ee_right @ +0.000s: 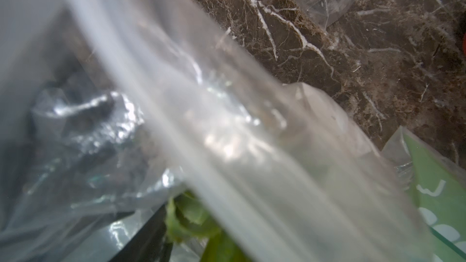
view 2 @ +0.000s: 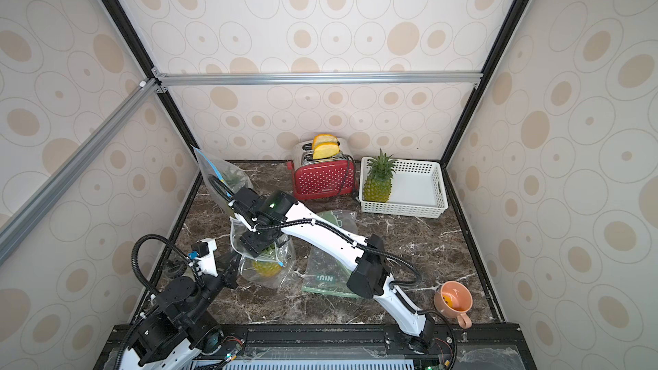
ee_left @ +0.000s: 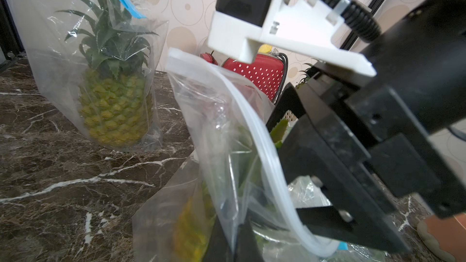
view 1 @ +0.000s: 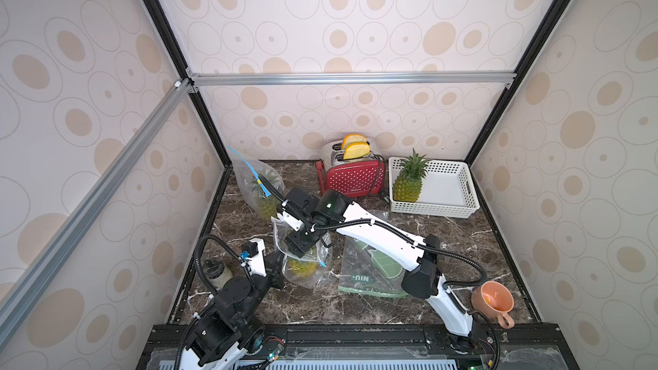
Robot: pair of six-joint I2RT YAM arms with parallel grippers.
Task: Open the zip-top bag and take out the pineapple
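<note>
A clear zip bag (view 1: 301,270) holding a pineapple (ee_left: 189,223) stands at the middle left, its white zip strip (ee_left: 257,140) folded open at the top. My left gripper (view 1: 277,270) is shut at the bag's left side, pinched at the film in the left wrist view. My right gripper (view 1: 301,243) reaches down at the bag's mouth from above, its black fingers open among the film and leaves; the right wrist view is mostly covered by blurred plastic and some green leaves. Another bagged pineapple (ee_left: 111,106) stands behind to the left.
A red toaster (view 1: 349,178) is at the back. A white basket (view 1: 445,192) with a loose pineapple (view 1: 407,185) is at the back right. A flat green zip bag (view 1: 370,274) lies right of the work; a pink cup (view 1: 493,298) stands at the front right.
</note>
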